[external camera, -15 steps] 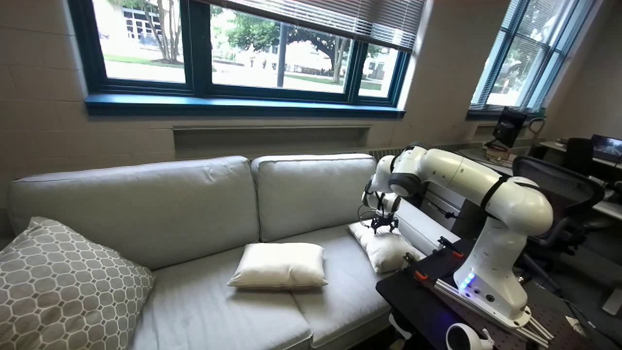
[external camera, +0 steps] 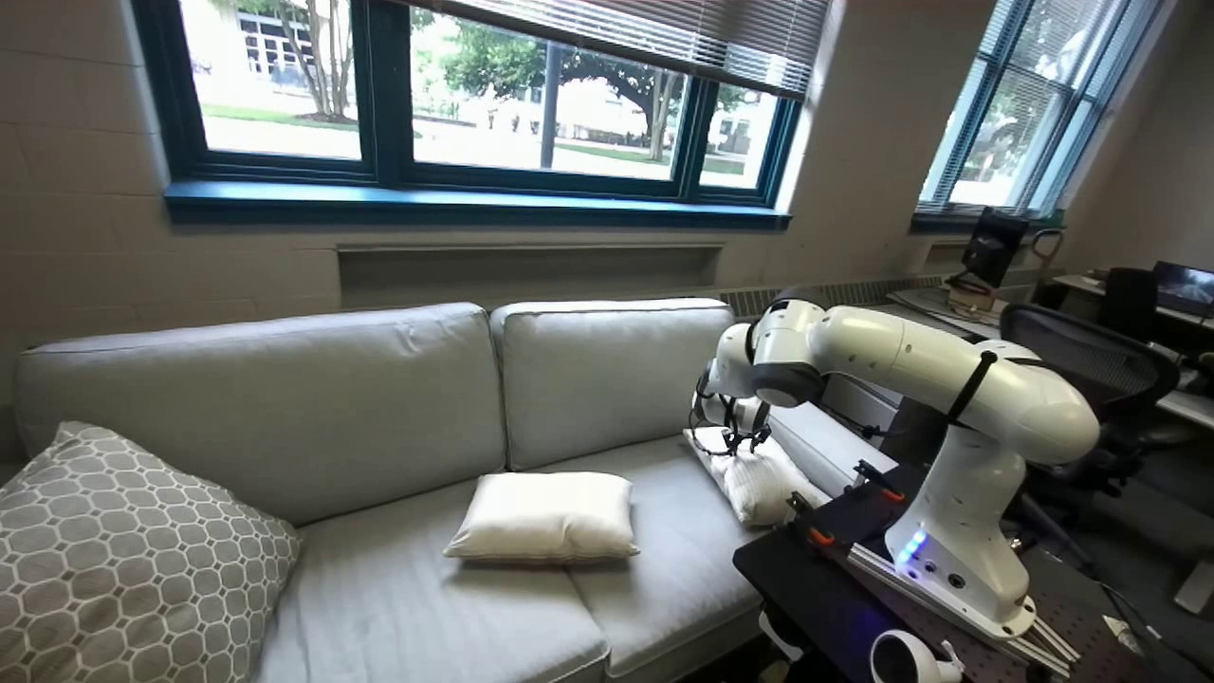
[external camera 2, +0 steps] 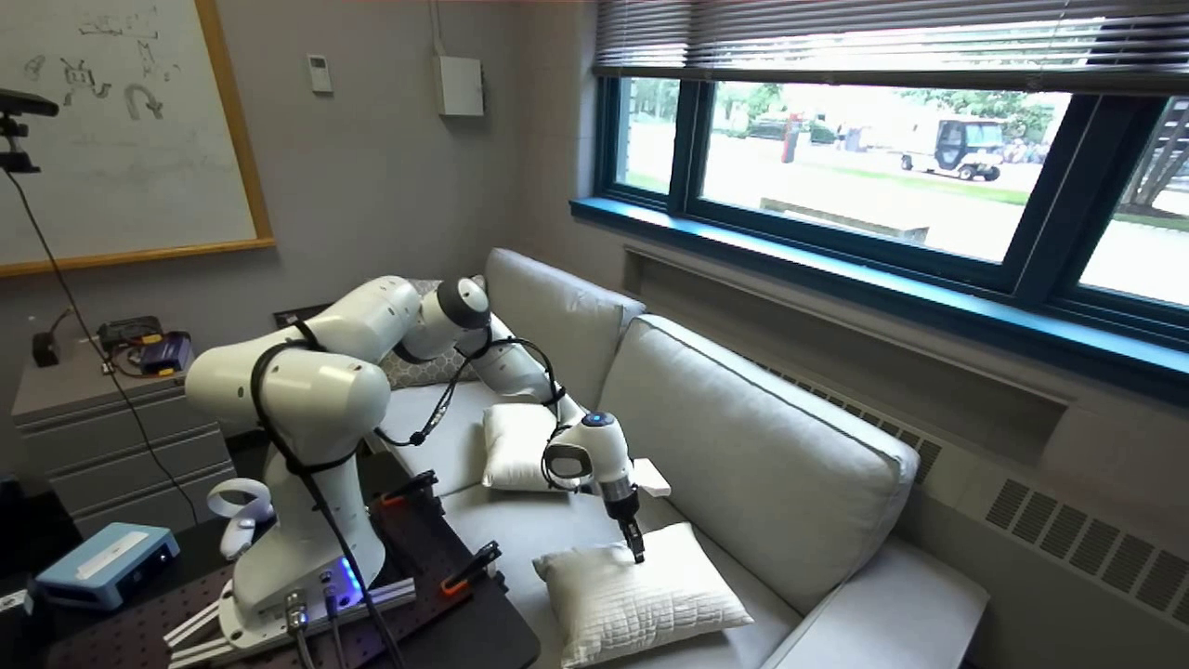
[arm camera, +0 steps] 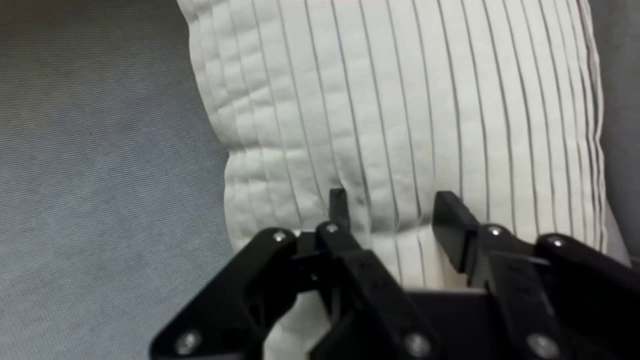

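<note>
A white pillow with stitched lines [arm camera: 408,108] lies on the sofa seat by the right armrest. My gripper presses down into it from above, its two black fingers part open and spread across the fabric. Between the fingertips the cloth is creased, but I see no fold pinched firmly. In the second exterior view the fingers [external camera 2: 633,541] touch the top of this pillow [external camera 2: 646,602] near its far edge. A second, plain white pillow [external camera: 543,518] lies flat at the middle of the seat, apart from the gripper.
The grey sofa [external camera: 341,592] runs along the window wall, its backrest [external camera: 615,381] behind the pillows. A patterned grey pillow [external camera: 125,558] leans at the left end. My base stands on a black table [external camera: 785,569] with clamps along its edge. The seat's left half is mostly free.
The arm has reached lower and slightly left, and the gripper has come down into the pillow. Its fingers look closer together than before. The other pillows have stayed put.
</note>
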